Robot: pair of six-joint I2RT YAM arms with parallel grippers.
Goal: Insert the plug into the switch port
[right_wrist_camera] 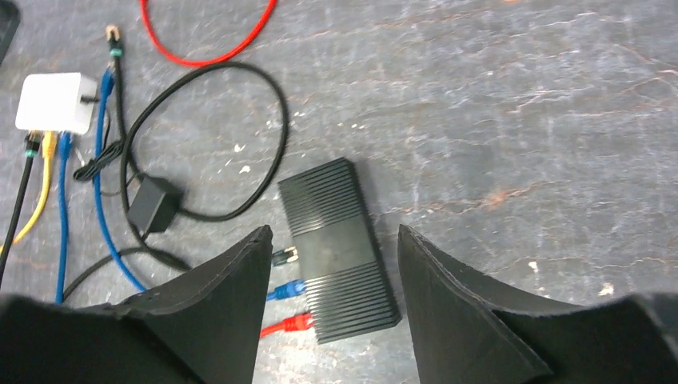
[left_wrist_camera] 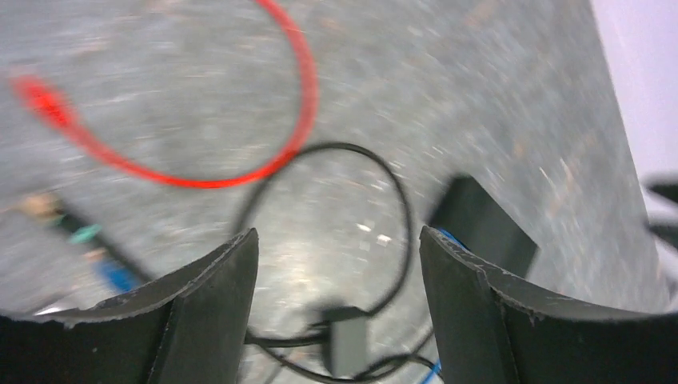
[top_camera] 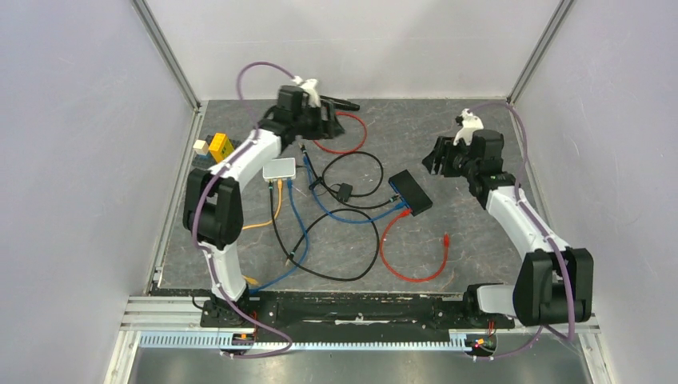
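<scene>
The black ridged switch [top_camera: 410, 193] [right_wrist_camera: 334, 248] lies on the right-centre of the table, with a red plug [right_wrist_camera: 297, 322], a blue plug [right_wrist_camera: 290, 289] and a black plug [right_wrist_camera: 285, 256] at its left side; whether each is fully seated I cannot tell. My left gripper [top_camera: 314, 120] is raised over the back left, blurred in the top view, open and empty in its wrist view. My right gripper [top_camera: 441, 157] is above and right of the switch, open with nothing between its fingers.
A white box [top_camera: 279, 169] with yellow, blue and black cables sits left of centre. A small black block [right_wrist_camera: 156, 205], looped cables, a yellow block [top_camera: 221, 147] and a dark cylinder [top_camera: 341, 103] are around. The right side is largely clear.
</scene>
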